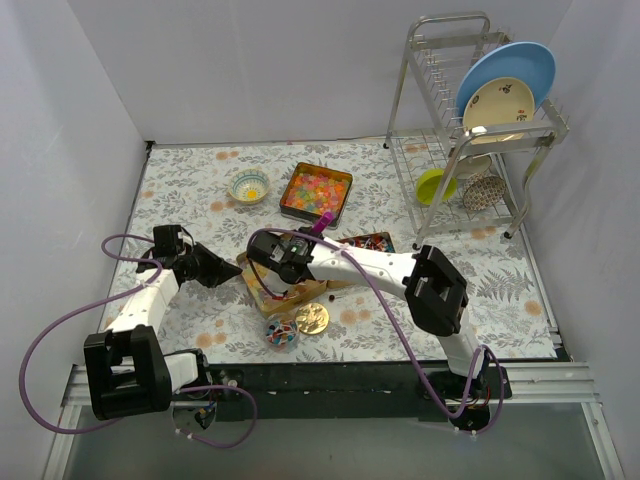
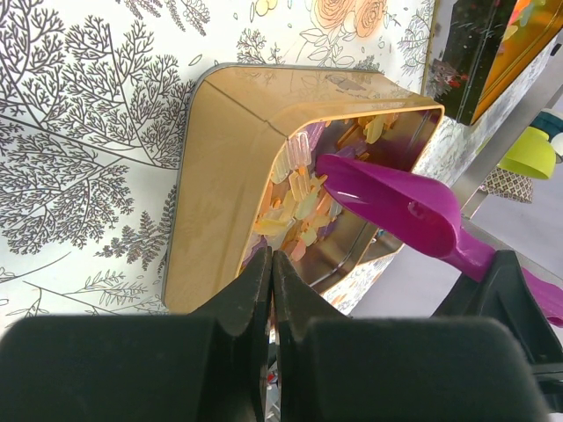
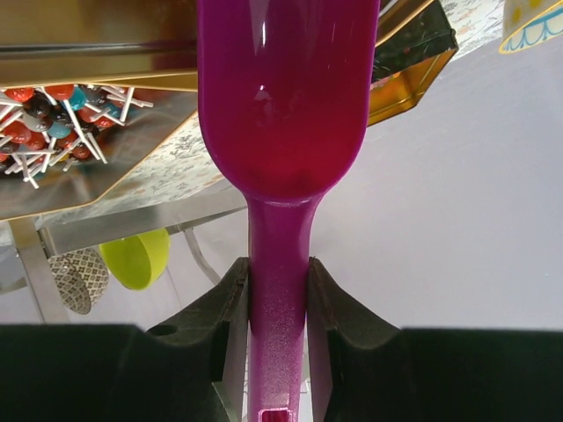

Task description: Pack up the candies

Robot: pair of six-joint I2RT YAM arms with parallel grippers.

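Note:
A purple scoop (image 3: 281,97) has its handle between the fingers of my right gripper, which is shut on it. In the left wrist view, the scoop's bowl (image 2: 378,186) dips into a gold tray (image 2: 224,185), its tip touching the translucent candies (image 2: 303,198) there. No candies show in the scoop's bowl. My left gripper is shut, nothing between its fingers, beside the tray's near wall. A clear jar (image 1: 281,331) with colourful candies stands at the table front, a round gold lid (image 1: 312,318) next to it. My right arm partly hides the tray from above.
Behind the arm lies a tray of lollipops (image 3: 57,123). Further back are a tray of coloured candies (image 1: 317,190) and a patterned bowl (image 1: 249,186). A dish rack (image 1: 470,130) stands back right; the table's right side is clear.

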